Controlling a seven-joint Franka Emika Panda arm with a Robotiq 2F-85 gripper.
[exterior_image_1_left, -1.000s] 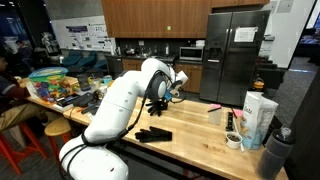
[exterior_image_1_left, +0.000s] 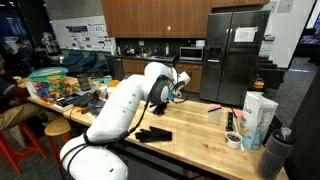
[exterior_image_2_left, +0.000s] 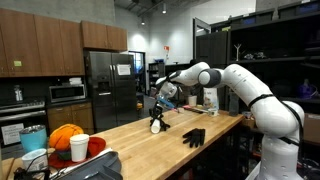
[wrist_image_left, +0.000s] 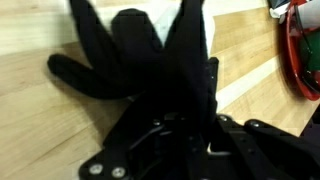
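In the wrist view a black glove (wrist_image_left: 95, 50), with its fingers spread, fills the middle in front of my gripper. A white object (wrist_image_left: 160, 18) shows partly behind the glove, above the wooden table. Dark glove and dark fingers overlap, so how the fingers stand, and whether they grip the glove, is hidden. From the second exterior view, my gripper (exterior_image_2_left: 157, 112) points down at the table's far part, close to the white object (exterior_image_2_left: 156, 126). A second black glove (exterior_image_2_left: 193, 136) lies flat on the table, apart from the gripper.
A red bowl (exterior_image_2_left: 90, 150) with a white cup (exterior_image_2_left: 79, 148) and an orange item (exterior_image_2_left: 67, 136) stands at one table edge. Opposite are a dark canister (exterior_image_1_left: 275, 152), a bag (exterior_image_1_left: 258, 115) and a small container (exterior_image_1_left: 233, 141). The table's middle is largely clear.
The arm has shifted only slightly, with the gripper staying low over the same spot. The flat glove and the things round the table have not moved.
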